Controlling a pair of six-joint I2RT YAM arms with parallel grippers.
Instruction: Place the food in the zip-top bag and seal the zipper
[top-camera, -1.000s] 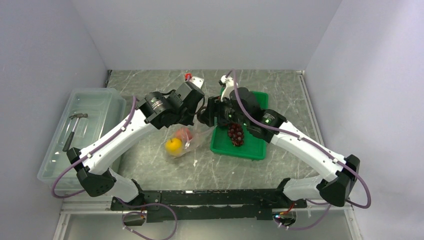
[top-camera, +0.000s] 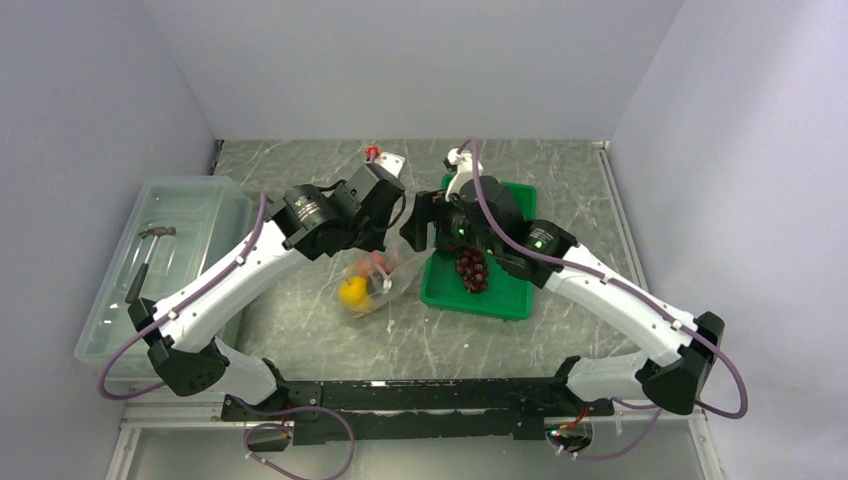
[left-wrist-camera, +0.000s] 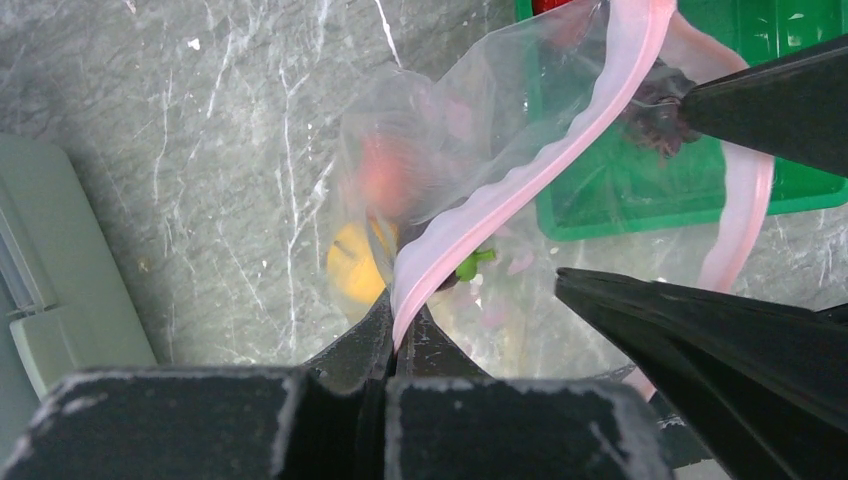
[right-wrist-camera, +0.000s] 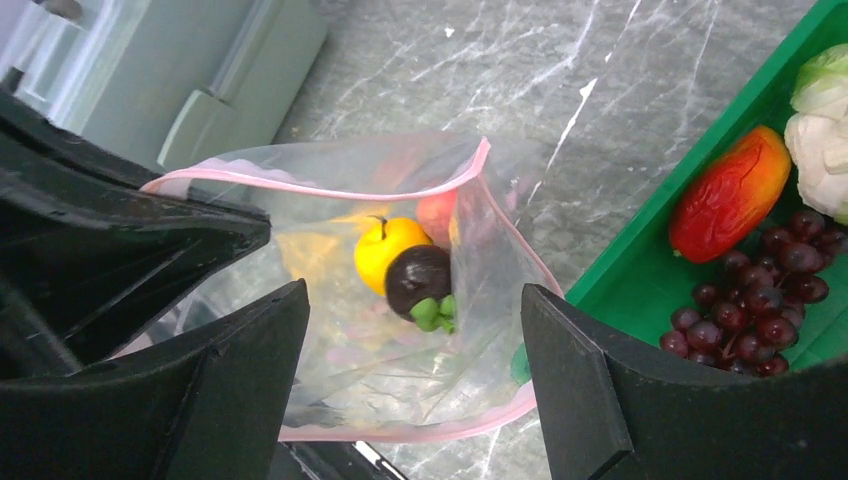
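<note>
The clear bag with its pink zip rim (right-wrist-camera: 455, 437) gapes open above the table. Inside it lie a yellow fruit (right-wrist-camera: 378, 248), a pinkish-red fruit (right-wrist-camera: 436, 214) and a dark round eggplant (right-wrist-camera: 416, 278) with a green stem. My left gripper is shut on the bag's rim. Held apart at the bag's mouth, my right gripper is open with nothing between its fingers. The eggplant shows beyond that gap, down in the bag. In the left wrist view, the right fingers (left-wrist-camera: 770, 105) flank the mouth.
Right of the bag is a green tray (top-camera: 515, 297) with grapes (right-wrist-camera: 745, 310), a red-orange papaya-like fruit (right-wrist-camera: 730, 195) and a pale cabbage (right-wrist-camera: 826, 140). A lidded clear bin (top-camera: 165, 270) with a hammer (top-camera: 148, 262) on it stands left. The front table is clear.
Earlier the dark eggplant was at my right gripper's fingers; now it lies in the bag and those fingers stand apart. The right arm has shifted slightly; the left arm has hardly moved.
</note>
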